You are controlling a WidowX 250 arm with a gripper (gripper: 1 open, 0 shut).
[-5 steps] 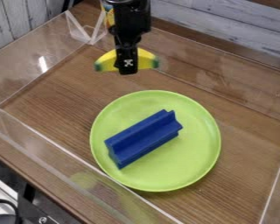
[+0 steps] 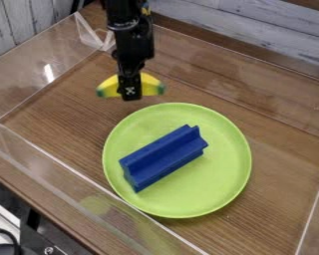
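Observation:
My black gripper [image 2: 131, 85] is shut on a yellow banana-like object [image 2: 151, 85], green at its tips, held over the wooden table left of centre, just above the green plate's far-left side. The green plate [image 2: 218, 184] holds a long blue block [image 2: 162, 157] lying diagonally across its left half.
Bare wooden table [image 2: 255, 90] spreads to the right and behind, and to the left of the plate. Clear panels edge the table at the left and lower left; pale walls stand at the back. A black cable shows at the bottom-left corner.
The gripper has moved down and somewhat left with the yellow object in it, toward the near side. The plate and blue block have not moved.

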